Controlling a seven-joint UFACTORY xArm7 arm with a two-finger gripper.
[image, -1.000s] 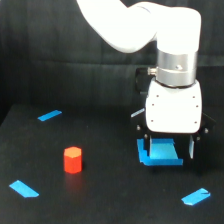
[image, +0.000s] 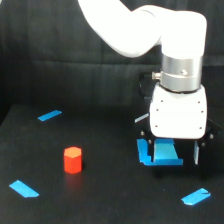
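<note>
My white gripper (image: 172, 150) points down over the right half of the dark table. Under it lies a flat blue square (image: 147, 160). A lighter blue block (image: 164, 150) shows just below the hand, in front of or on that square; which of these it is I cannot tell. A pale fingertip (image: 196, 153) stands at the right, with a dark gap between it and the block. The other finger is hard to make out, so whether the fingers are open or shut is unclear. To the left, well apart from the gripper, stands a red-orange hexagonal block (image: 73, 160).
Short blue strips lie flat on the table: one strip (image: 50, 115) at the back left, a second strip (image: 24, 189) at the front left, a third strip (image: 196, 197) at the front right. Dark cloth hangs behind. Between the red block and the square, the table is clear.
My gripper has shifted slightly right and a little lower. The red block, the blue square and the strips lie where they were.
</note>
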